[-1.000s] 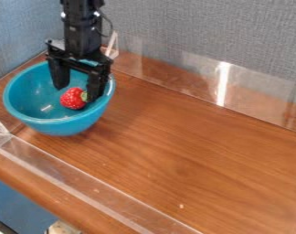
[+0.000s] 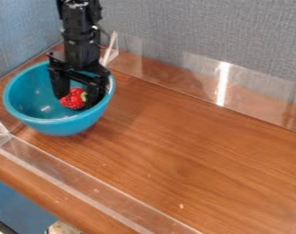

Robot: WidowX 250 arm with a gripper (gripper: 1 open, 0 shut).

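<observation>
A teal blue bowl (image 2: 47,116) stands at the left of the wooden table. A red strawberry (image 2: 74,99) with a green top lies inside it. My black gripper (image 2: 79,88) is down inside the bowl, open, with its fingers over and around the strawberry, partly hiding it. Whether the fingers touch it I cannot tell.
The wooden table (image 2: 199,155) is clear to the right of the bowl. Transparent strips (image 2: 101,187) run along the front left and back edges. Grey and bluish padded walls stand behind.
My gripper has moved down and a little left into the bowl, covering more of the strawberry. The bowl has not visibly moved.
</observation>
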